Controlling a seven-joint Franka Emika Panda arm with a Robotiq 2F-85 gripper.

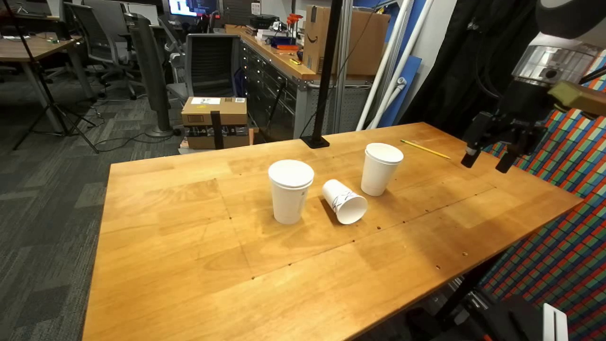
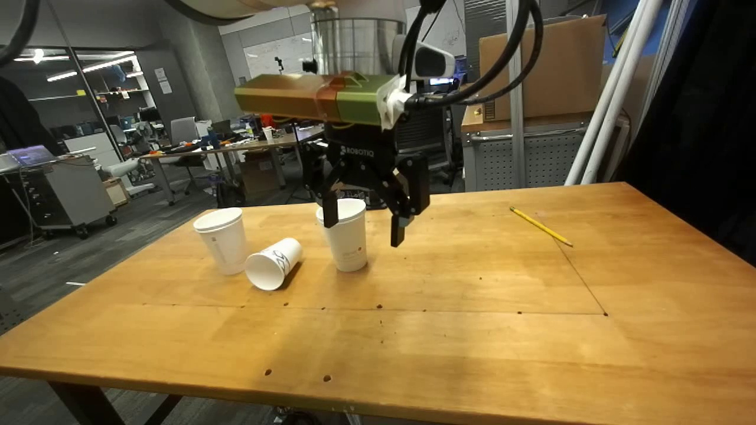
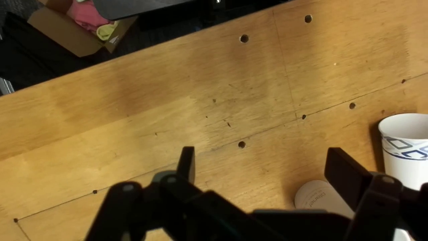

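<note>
Well above the table, my gripper (image 2: 365,230) is open with nothing between its fingers; in exterior view 1 the gripper (image 1: 484,164) is at the right. Two upright white cups with lids stand on the table, one lidded cup (image 1: 289,193) on the left and another lidded cup (image 1: 379,172) to its right. Between them a white paper cup (image 1: 344,201) with a dark pattern lies on its side. The wrist view shows the patterned cup (image 3: 407,158) at the right edge, and part of an upright cup (image 3: 321,196) partly hidden behind a finger.
A yellow pencil (image 2: 541,226) lies on the table, away from the cups. The wooden table (image 1: 187,267) is otherwise clear, with wide free room. A black post (image 1: 326,74) rises at its back edge.
</note>
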